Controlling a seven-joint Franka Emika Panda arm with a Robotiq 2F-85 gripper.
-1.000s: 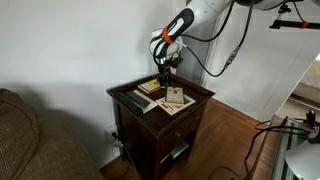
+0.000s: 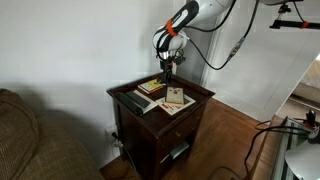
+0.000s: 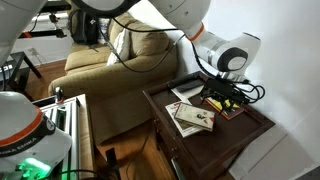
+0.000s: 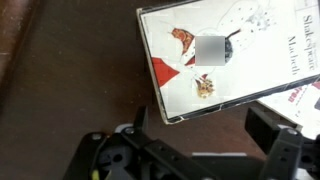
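Observation:
A pale-covered book, with "Shakespeare Macbeth" printed on it, fills the upper right of the wrist view. My gripper is open, its two fingers apart at the near side of that book, with nothing held between them. From outside, the gripper hangs low over the back of a dark wooden cabinet. A pale book lies near the front of the cabinet top, on white printed sheets. In the second exterior view the gripper is beside this pale book, toward the wall.
A yellowish book lies toward the back of the top. At its left edge is a long black object. The wall stands close behind the cabinet; a brown couch is off to the left.
The arm and gripper have shifted slightly over the back of the cabinet. The books and sheets appear to lie where they were.

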